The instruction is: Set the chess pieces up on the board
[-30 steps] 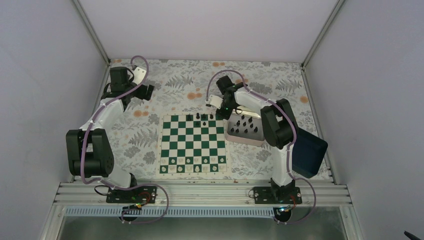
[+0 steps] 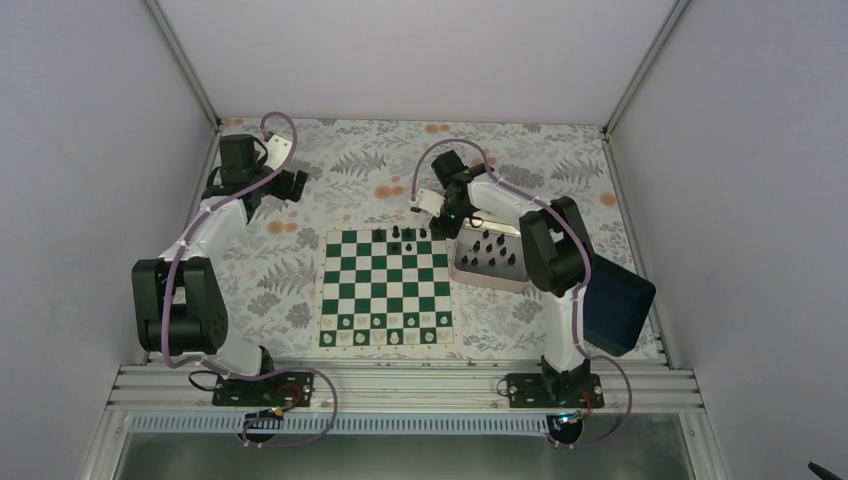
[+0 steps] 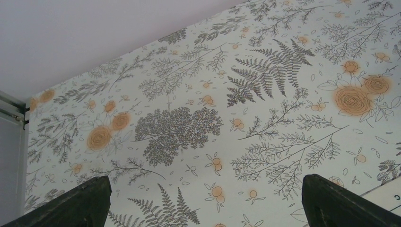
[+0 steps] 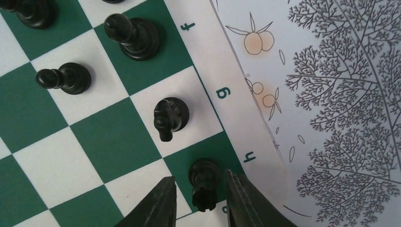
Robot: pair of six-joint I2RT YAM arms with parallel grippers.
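Note:
The chessboard carries white pieces along its near rows and several black pieces on the far rows. My right gripper is low at the board's far right corner, fingers apart around a black rook on the h square; whether they touch it I cannot tell. A black knight, bishop and pawn stand nearby. My left gripper is open over bare patterned table at the back left, with nothing between its fingers.
A pale container with several black pieces sits right of the board, under the right arm. An empty dark bin stands at the far right. The table behind and left of the board is clear.

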